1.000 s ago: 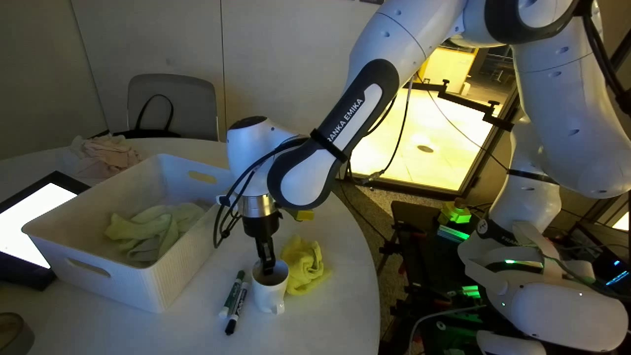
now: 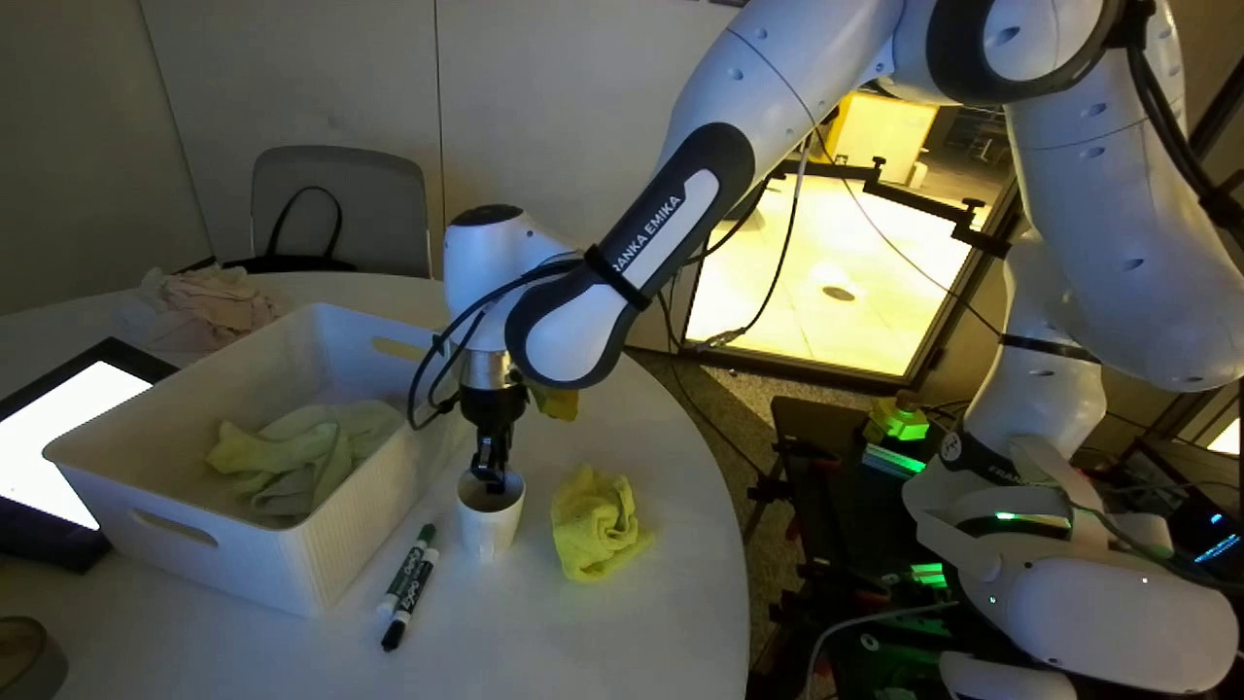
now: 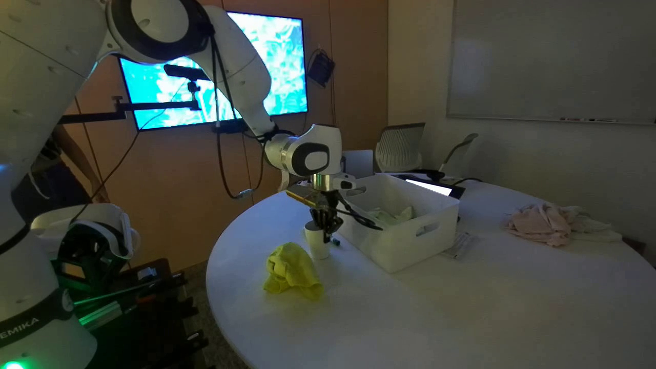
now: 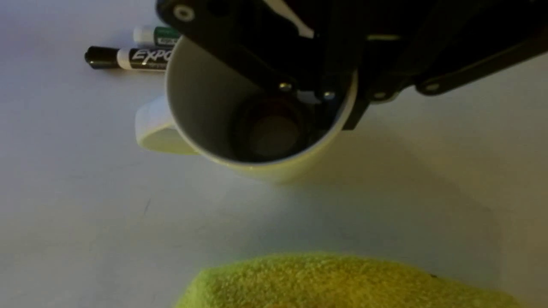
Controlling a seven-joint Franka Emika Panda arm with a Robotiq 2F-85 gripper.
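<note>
My gripper is shut on the wall of a white mug (image 4: pixel 287 172), one finger inside the cup and the other outside. Upright in exterior view 1, the mug (image 2: pixel 490 527) is between the basket and the crumpled yellow cloth (image 2: pixel 592 527). I cannot tell whether its base touches the table. Its handle (image 4: pixel 154 125) points left in the wrist view. Close to the mug lie two markers side by side, one with a green cap (image 2: pixel 404 572) and one with a black cap (image 2: pixel 394 634).
A white basket (image 2: pixel 309 572) holding pale cloths (image 2: pixel 309 449) stands left of the mug in exterior view 1. Beyond it are a lit screen (image 2: pixel 52 432) and a pinkish cloth heap (image 3: pixel 541 224). The table's front is bare in exterior view 2.
In exterior view 1, my gripper and the mug have moved left and back, away from the yellow cloth. Both markers have shifted left as well. The basket has stayed put.
</note>
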